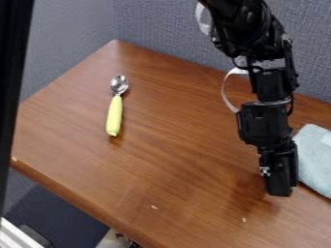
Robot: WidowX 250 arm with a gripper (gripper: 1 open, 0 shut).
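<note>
My black gripper (276, 174) hangs low over the right side of the wooden table, beside a pale grey-blue cloth (313, 160) and partly in front of it. Whether its fingers are open or shut, or hold any of the cloth, I cannot tell. A scoop with a yellow handle (114, 114) and a metal head lies on the left part of the table, well apart from the gripper.
The middle of the wooden table (175, 145) is clear. A grey padded partition stands behind it. A white cable loops behind my arm. The table's left and front edges drop to a dark floor.
</note>
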